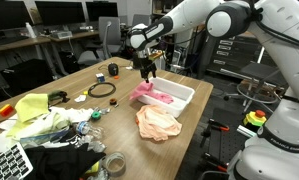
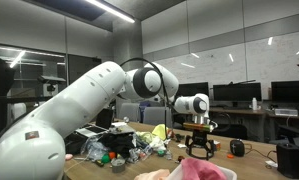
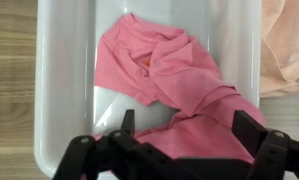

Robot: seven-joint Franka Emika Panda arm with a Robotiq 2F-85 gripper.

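My gripper stands open above the white bin, its two dark fingers apart at the lower part of the wrist view, with pink cloth visible below them. A pink cloth [image 3: 167,62] lies crumpled in the white bin [image 3: 69,75], partly covered by the gripper in that view. In exterior view 1 the gripper [image 1: 147,75] hangs over the far left side of the bin [image 1: 187,108]. A peach cloth [image 1: 157,123] rests on the table just outside the bin.
A pile of mixed cloths and items [image 1: 49,125] covers the table's left side. A black cable coil [image 1: 101,90] and a tape roll [image 1: 114,163] lie nearby. Bare wood [image 1: 174,155] shows in front of the bin.
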